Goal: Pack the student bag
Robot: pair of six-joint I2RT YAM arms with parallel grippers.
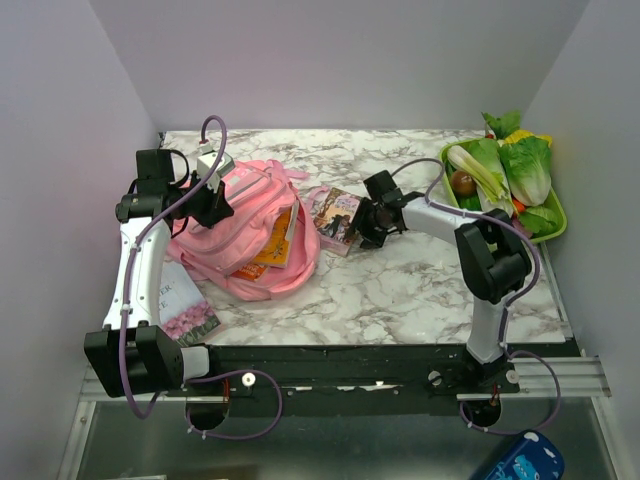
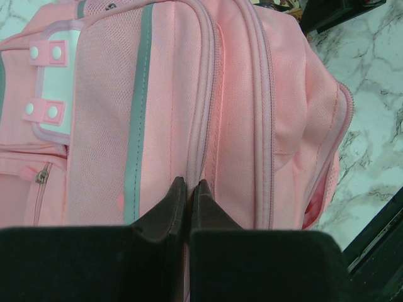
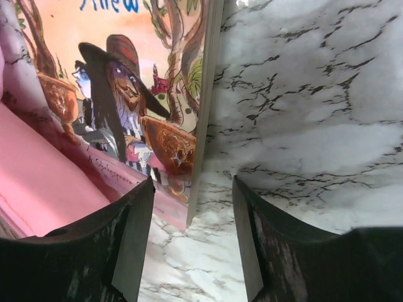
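Observation:
The pink bag (image 1: 232, 240) lies on the left of the marble table, its mouth facing right, with yellow-orange books (image 1: 276, 245) inside. On its seam, my left gripper is shut, and the pink piping runs in between its fingertips. Flat beside the bag's opening lies a picture book (image 3: 135, 94) with a witch-like figure in a hat on its cover. My right gripper is open over that book's near corner, one finger on each side of its right edge. Whether the fingers touch the book cannot be told.
A second book (image 1: 185, 305) with pink flowers lies at the front left, partly under the bag. A green basket of vegetables (image 1: 545, 235) stands at the right. The table (image 1: 400, 300) is clear at centre front.

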